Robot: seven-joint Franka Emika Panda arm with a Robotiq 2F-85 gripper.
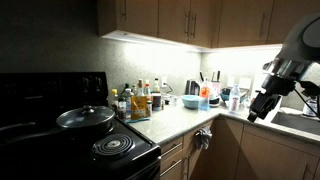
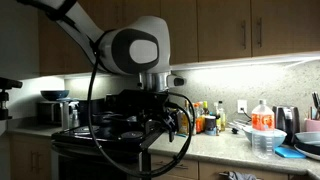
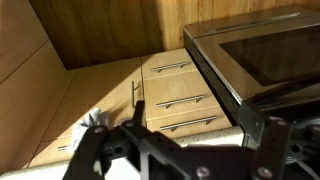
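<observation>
My gripper (image 1: 258, 113) hangs at the right in exterior view 1, above the counter near the sink. In the wrist view, its dark fingers (image 3: 100, 148) are spread apart along the bottom edge, and nothing is visible between them. A pale cloth (image 3: 92, 130) shows at the lower left there. The same cloth (image 1: 203, 138) hangs from a handle on the cabinet front in exterior view 1. On the stove (image 1: 112, 148) sits a dark pan with a lid (image 1: 86, 117). The arm hides part of the stove in exterior view 2.
Several bottles (image 1: 140, 100) crowd the counter beside the stove. Further along stand a light-blue bowl (image 1: 190, 101) and a large clear bottle (image 2: 263, 130). The sink (image 1: 297, 121) lies at the right. Bare countertop (image 1: 172, 122) runs along the front edge.
</observation>
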